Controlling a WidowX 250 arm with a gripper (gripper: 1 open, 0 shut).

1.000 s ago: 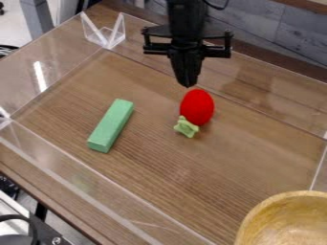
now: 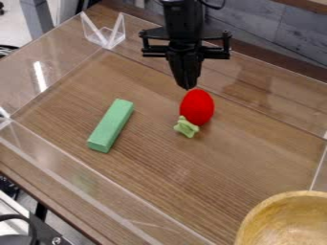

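Observation:
My black gripper (image 2: 188, 69) hangs at the top centre of the camera view, above and behind a red oval object (image 2: 197, 106). It looks shut, with nothing visible between its fingers. A small pale green piece (image 2: 186, 127) lies against the lower left of the red object. A long mint-green block (image 2: 110, 125) lies to the left on the wooden table (image 2: 166, 191).
A yellow bowl (image 2: 286, 226) stands at the bottom right corner. A clear plastic item (image 2: 105, 29) is at the back left. The middle front of the table is clear, and a grey panel (image 2: 274, 38) runs along the back right.
The gripper has shifted slightly over the last second, staying above the red object. The objects on the table have not moved.

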